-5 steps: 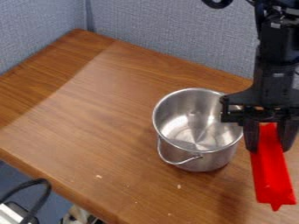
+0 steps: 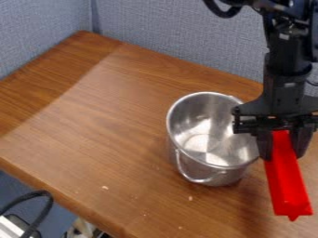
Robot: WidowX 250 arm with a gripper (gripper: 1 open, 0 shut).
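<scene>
My black gripper is at the right, shut on a long red block that hangs downward, tilted, with its lower end near the front right. Just left of it stands a silver metal pot with a thin handle hanging at its front. The gripper's fingers are plainly visible on either side of the block, below the wrist housing.
The wooden table is clear across the left and back. Grey padded walls stand behind it. Black cables and some hardware sit below the table's front left edge.
The arm and red block have shifted slightly over the last second. The pot has stayed about where it was.
</scene>
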